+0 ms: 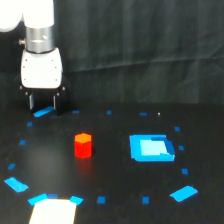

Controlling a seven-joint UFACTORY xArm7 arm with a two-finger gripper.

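Observation:
My gripper (43, 103) hangs at the upper left over the dark table, its two thin fingers apart and nothing visible between them. A small red block (83, 148), with an orange-looking top, rests on the table in front and to the right of the gripper, clear of it. Right of the block lies a blue square (134, 148) with a white patch (153, 147) inside it; whether this is a shallow container or a flat marking, I cannot tell.
A pale square (53, 212) lies at the bottom edge, partly cut off. Several blue tape marks, such as the strip (184, 193) at the lower right, dot the black surface. Bare table separates the red block from the blue square. A dark curtain (145, 50) hangs behind.

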